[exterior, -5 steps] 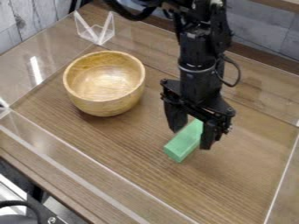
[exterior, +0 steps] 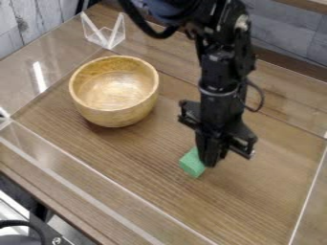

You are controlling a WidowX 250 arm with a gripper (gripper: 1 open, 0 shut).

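A black robot arm reaches down from the top centre to my gripper point(exterior: 208, 153), which hangs low over the wooden table, right above a small green object point(exterior: 193, 165). The green object lies on the table and is partly hidden by the gripper. Whether anything is between the fingers is unclear; they appear close together.
A large tan bowl point(exterior: 114, 80) stands at the upper left. A clear plastic stand point(exterior: 105, 33) is at the back left. The table point(exterior: 115, 191) is clear at the front and to the right.
The gripper has come down over the green object, covering more of it, and its fingers look closer together than before.
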